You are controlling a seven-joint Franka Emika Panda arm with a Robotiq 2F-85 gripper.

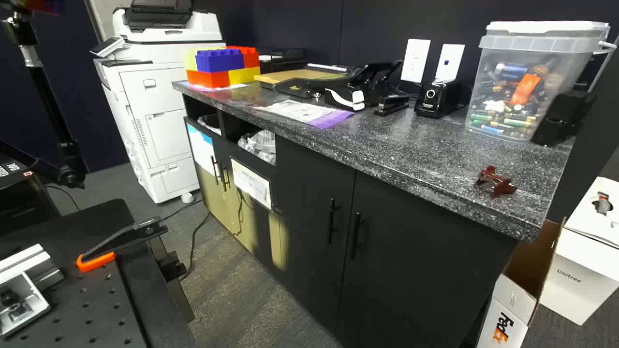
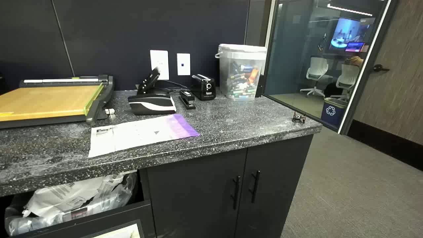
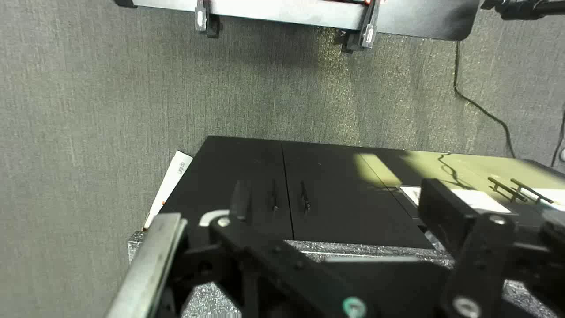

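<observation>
In the wrist view my gripper stands open over the counter's front, its dark fingers (image 3: 241, 200) spread wide and nothing between them. Neither exterior view includes it. Near the right end of the speckled counter (image 1: 400, 152) lies a small dark red clip-like object (image 1: 494, 182), which looks tiny in exterior view 2 (image 2: 299, 117). A lidded clear bucket of batteries (image 2: 242, 73) is at the back by the wall. A white and purple sheet (image 2: 138, 133) lies flat, with a black stapler (image 2: 187, 99) behind it.
A paper cutter (image 2: 51, 101), a black-and-white desk device (image 2: 152, 103) and a pencil sharpener (image 2: 204, 87) occupy the rear. Colourful blocks (image 1: 223, 66) sit at the far left end. Open boxes (image 1: 513, 296) stand beside the cabinet. Counter space before the bucket is clear.
</observation>
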